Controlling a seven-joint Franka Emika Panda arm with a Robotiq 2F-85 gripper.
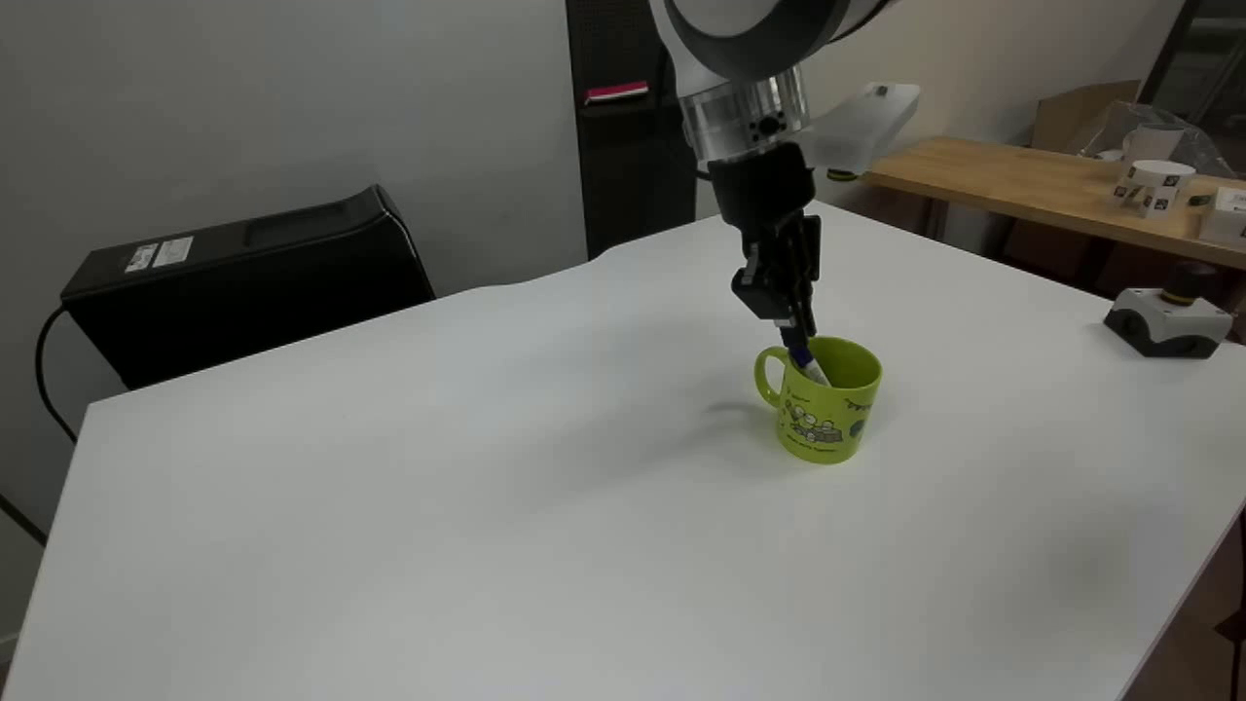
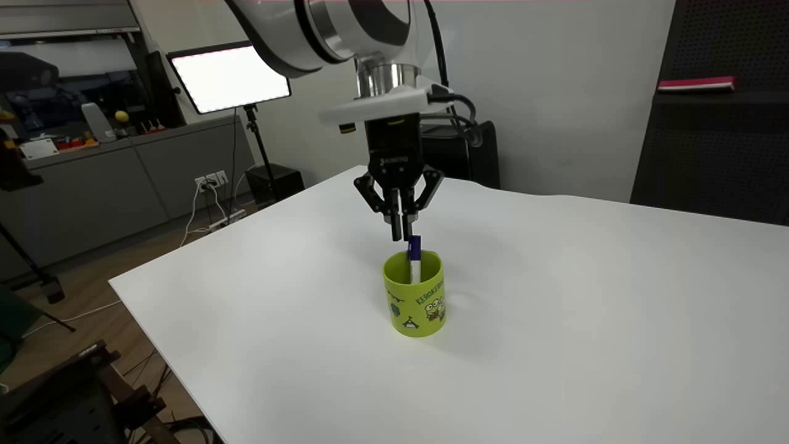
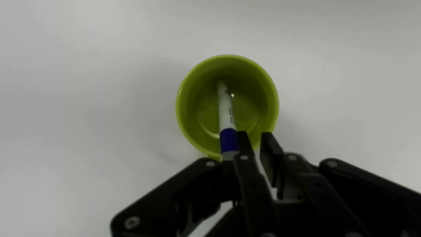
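Note:
A yellow-green mug [image 1: 826, 423] with printed drawings stands upright on the white table, its handle toward the left in exterior view 1. Inside it leans a white marker [image 3: 225, 106] with a blue cap [image 2: 415, 248] sticking up above the rim. My gripper [image 2: 401, 237] is over the mug, fingers pointing down and a narrow gap between them. Seen from the wrist, the gripper is slightly open with nothing between its fingertips; the blue cap lies beside the outer face of the left finger [image 3: 245, 145], partly covered. Whether finger and cap touch, I cannot tell.
The white table [image 1: 444, 526] is bare all around the mug. A grey-and-black button box [image 1: 1168, 315] sits at its right edge in exterior view 1. A black case [image 1: 251, 280] stands behind the back left edge.

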